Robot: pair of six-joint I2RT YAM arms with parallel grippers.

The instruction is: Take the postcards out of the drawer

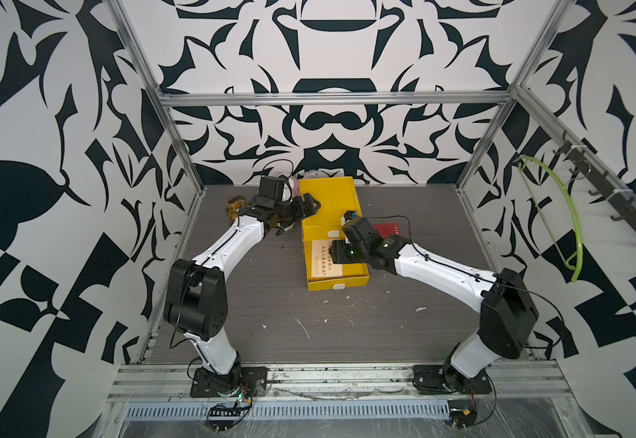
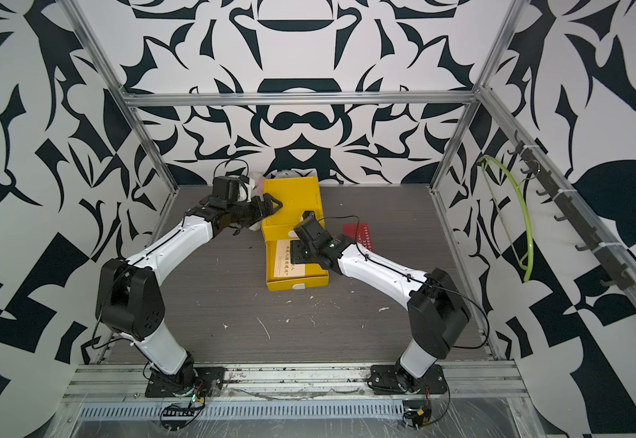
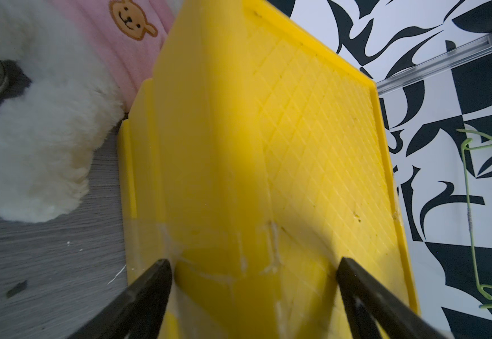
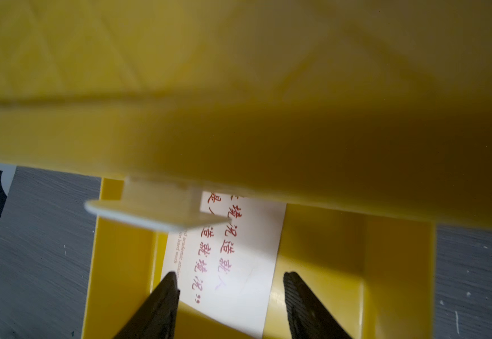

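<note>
In the top left view the yellow drawer box (image 1: 314,281) stands mid-table with its drawer pulled out toward the front. A cream postcard (image 4: 234,271) with red writing lies flat in the drawer's left part. Over the drawer hovers my right gripper, its two fingers apart and the card's right edge showing between them, with no grip on it. A red postcard (image 2: 358,233) lies on the table right of the box. My left gripper is open at the box's upper left, fingers spread around a yellow corner of it.
A white plush toy (image 3: 42,124) in pink clothing sits left of the box, near a brown object (image 1: 236,207). A pale tab handle (image 4: 161,203) juts from the upper part of the box. The table's front is clear.
</note>
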